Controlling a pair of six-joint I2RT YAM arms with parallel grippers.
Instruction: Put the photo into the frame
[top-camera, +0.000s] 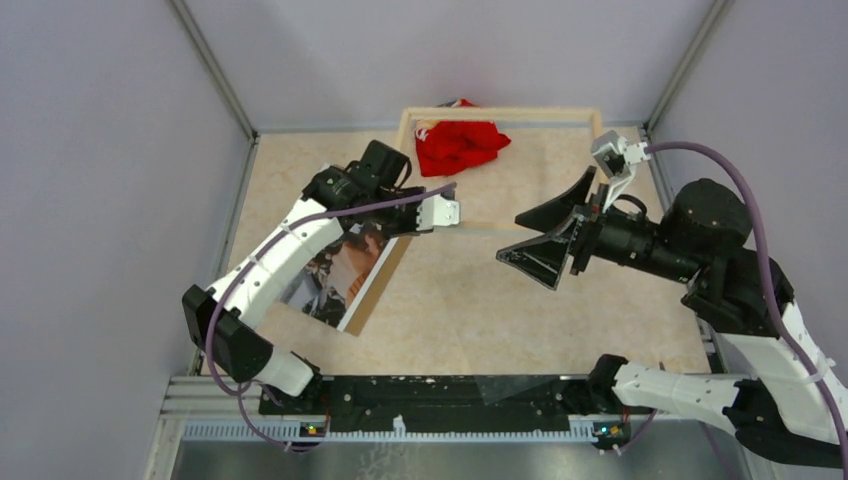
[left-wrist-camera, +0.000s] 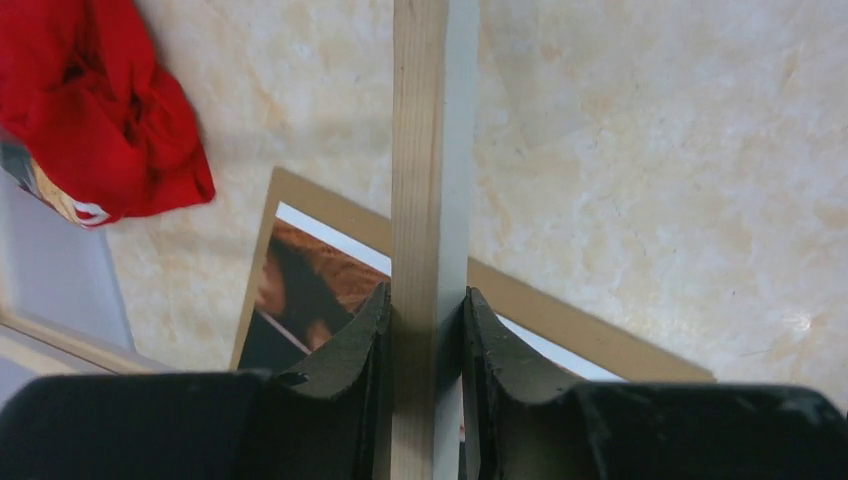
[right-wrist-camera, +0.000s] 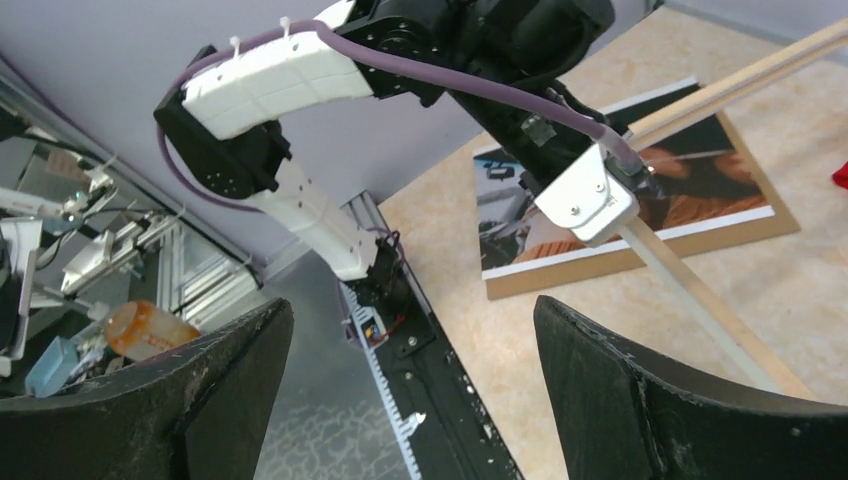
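The empty picture frame (top-camera: 510, 115), pale wood with a white side, is held off the table, and its opening looks through to the tabletop. In the left wrist view my left gripper is shut on one frame bar (left-wrist-camera: 418, 150), a finger on each side. The photo (top-camera: 345, 270), on a brown backing board (top-camera: 378, 288), lies face up at the table's left, partly covered by the left arm. My right gripper (top-camera: 512, 238) stands open to the right of the frame's near side, with nothing between its fingers.
A red cloth (top-camera: 460, 145) lies at the back of the table, seen through the frame. The table's front middle and right (top-camera: 500, 320) are clear. Grey walls close in the back and sides.
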